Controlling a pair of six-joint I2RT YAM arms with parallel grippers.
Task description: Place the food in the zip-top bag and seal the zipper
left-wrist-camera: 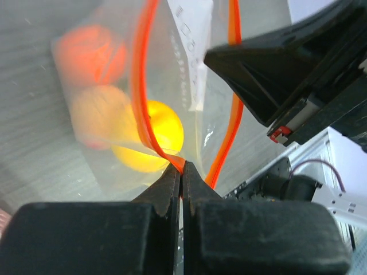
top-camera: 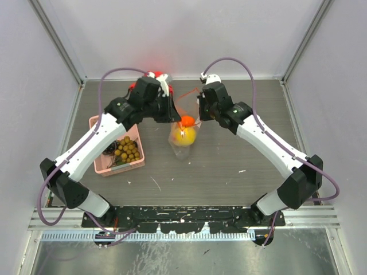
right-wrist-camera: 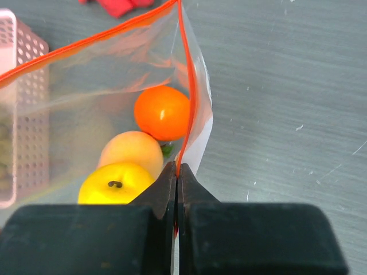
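The clear zip top bag (top-camera: 179, 150) hangs between my two grippers with its orange-edged mouth spread apart. A yellow fruit (top-camera: 184, 136), an orange fruit (top-camera: 187, 121) and a peach-coloured fruit (right-wrist-camera: 133, 152) sit inside it. My left gripper is shut, with the orange rim (left-wrist-camera: 140, 97) pinched at its fingertips. On the opposite side of the mouth, my right gripper is shut on the other part of the rim. In the left wrist view, the right gripper's dark fingers (left-wrist-camera: 264, 69) reach to the bag's far edge.
A pink basket (top-camera: 140, 163) with several small round brown-green items (top-camera: 127, 150) stands to the left, partly under the left arm. A red cloth (top-camera: 136, 86) lies at the back, mostly covered by the left gripper. The table's right side (top-camera: 269, 97) is clear.
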